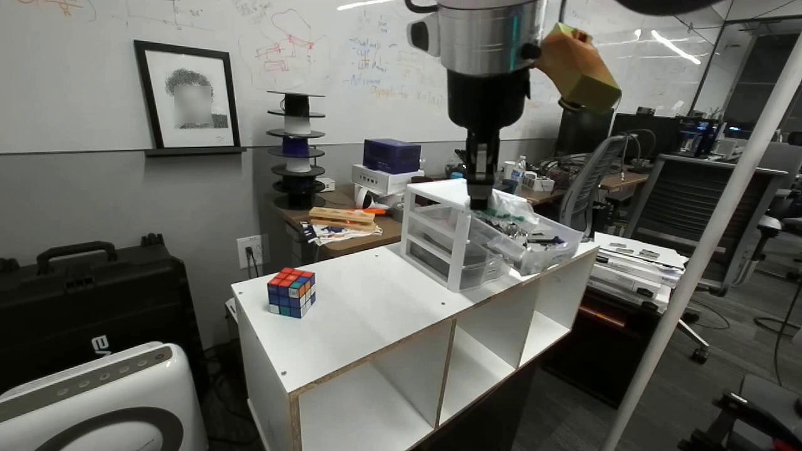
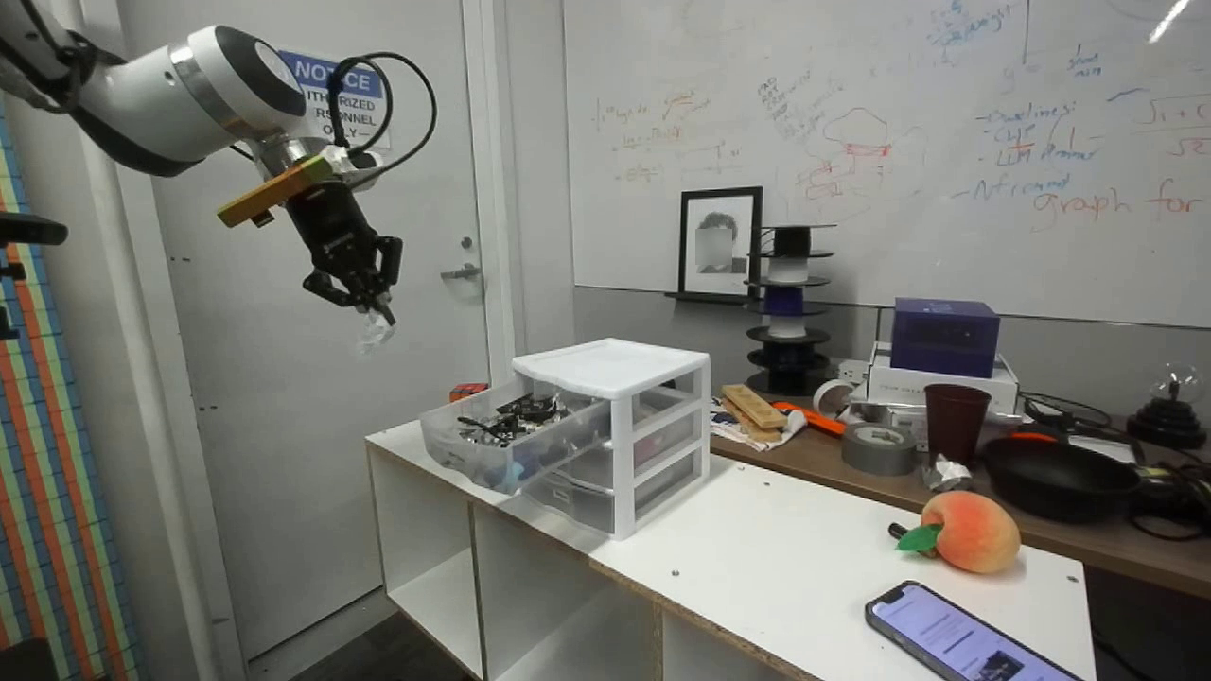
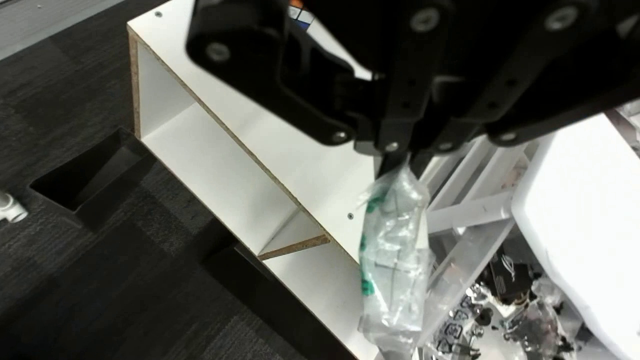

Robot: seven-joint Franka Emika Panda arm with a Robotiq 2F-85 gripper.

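My gripper is shut on one end of a clear plastic bag with green print (image 3: 393, 258), which hangs down from the fingertips in the wrist view. Seen from exterior view 2, the gripper (image 2: 380, 306) is high up, left of a white drawer unit (image 2: 622, 454), with the crumpled bag (image 2: 376, 331) dangling below it in the air. The unit's top drawer (image 2: 460, 452) is pulled out and holds small dark parts and clear packets. In exterior view 1 the bag (image 1: 515, 204) shows beside the gripper (image 1: 481, 199), visually over the open drawer (image 1: 552, 252).
A Rubik's cube (image 1: 291, 292) stands at one end of the white shelf (image 1: 361, 300). A peach (image 2: 974, 532) and a phone (image 2: 965, 637) lie on the shelf top in exterior view 2. Between them and the drawer unit the surface is bare.
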